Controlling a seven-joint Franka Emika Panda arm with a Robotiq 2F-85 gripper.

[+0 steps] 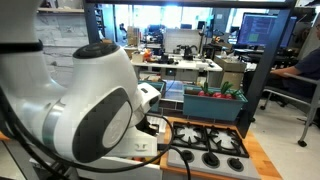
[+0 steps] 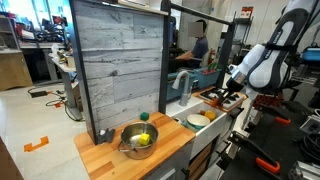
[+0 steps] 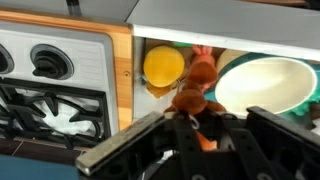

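Observation:
In the wrist view my gripper is shut on an elongated orange-brown item [image 3: 193, 98], whose kind is unclear. It is over an open drawer [image 3: 146, 107]. Just left of the held item lies a round yellow-orange piece [image 3: 163, 66], and a red-pink piece [image 3: 203, 54] shows beyond it. A pale bowl [image 3: 232, 94] sits in the drawer to the right. In exterior view 1 the white arm [image 1: 100, 100] fills the left side and covers most of the drawer.
A gas stove [image 1: 208, 147] stands beside the drawer. Behind it is a teal basket [image 1: 210, 105] with red and green produce. A metal pot [image 2: 139, 139] rests on the wooden counter [image 2: 100, 158]. A grey plank wall [image 2: 125, 65] rises behind the counter.

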